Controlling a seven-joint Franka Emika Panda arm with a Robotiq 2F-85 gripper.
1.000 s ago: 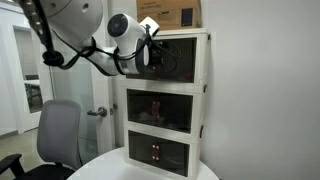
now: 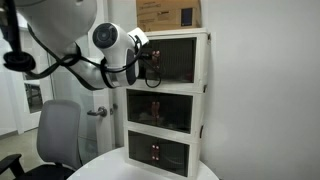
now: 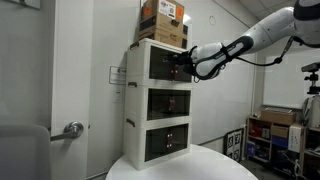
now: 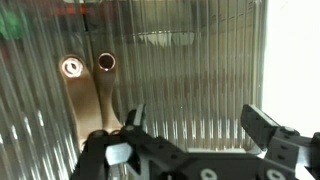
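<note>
A white cabinet (image 2: 162, 88) of three stacked units, with dark ribbed doors, stands on a round white table (image 3: 205, 168). My gripper is open before the top unit, a wide gap between its fingers. In the wrist view, the ribbed door panel (image 4: 190, 80) fills most of the background. Two tan strap handles, a left one (image 4: 82, 100) and a right one (image 4: 105, 90), hang at the seam left of the gap, neither held. The doors look closed. Whether the fingers touch the panel cannot be told.
Cardboard boxes (image 3: 163, 24) sit on top of the cabinet. A grey office chair (image 2: 60, 135) stands to its left in exterior view 1, near a door with a handle (image 2: 99, 112). Bare table lies in front of the cabinet.
In exterior view 1, the arm and gripper have shifted a little down and left at the top unit. The cabinet, boxes and chair have not moved.
</note>
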